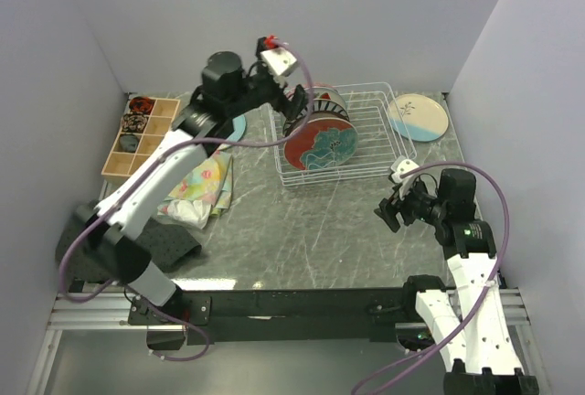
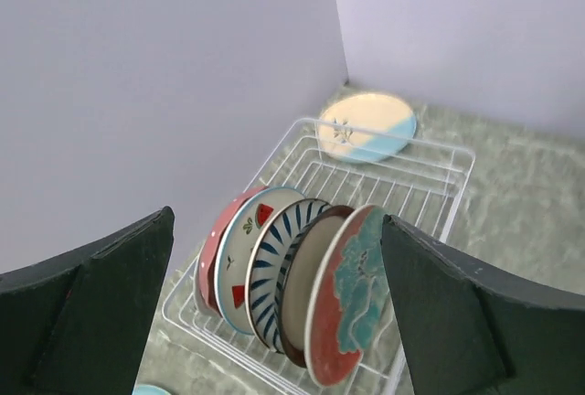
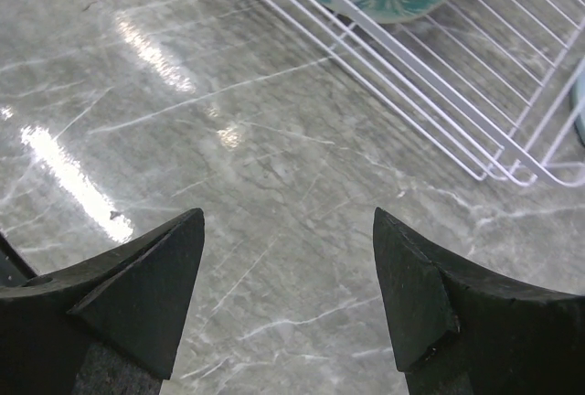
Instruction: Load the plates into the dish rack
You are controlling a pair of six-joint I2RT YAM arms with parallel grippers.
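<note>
Several plates stand on edge in the white wire dish rack (image 1: 375,163). The outermost is a red plate with a teal flower (image 2: 334,308); behind it are a brown-rimmed plate (image 2: 306,272), a blue-striped plate (image 2: 267,276), a watermelon plate (image 2: 236,249) and a pink one (image 2: 208,262). My left gripper (image 1: 294,107) is open and empty, raised above the plates. A cream and blue plate (image 1: 420,117) lies flat to the right of the rack. Over bare counter in front of the rack, my right gripper (image 1: 388,216) is open with nothing between its fingers.
A wooden compartment box (image 1: 160,130) holds dark items at the back left. Near it lie a colourful cloth (image 1: 206,186) and a blue-edged plate (image 1: 238,130), partly hidden by the left arm. A dark cloth (image 1: 164,247) lies front left. The middle counter is clear.
</note>
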